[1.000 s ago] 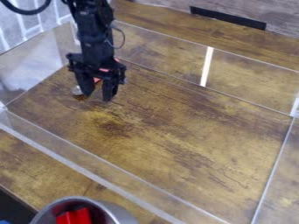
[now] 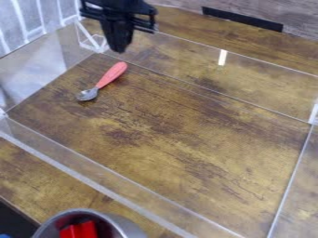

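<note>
A spoon with a pink handle [image 2: 110,76] and a silver bowl lies on the wooden floor of a clear-walled enclosure, at the back left. The dark gripper [image 2: 119,35] is raised above it at the top of the view, blurred and partly cut off, so its fingers' state is unclear.
A metal bowl [image 2: 122,226] with red objects inside stands at the bottom left, outside the clear wall [image 2: 112,191]. The rest of the enclosure's wooden floor [image 2: 199,139] is clear. A dark panel is at the top right.
The gripper has risen from low over the spoon to the top of the view, uncovering the spoon, which lies on the floor.
</note>
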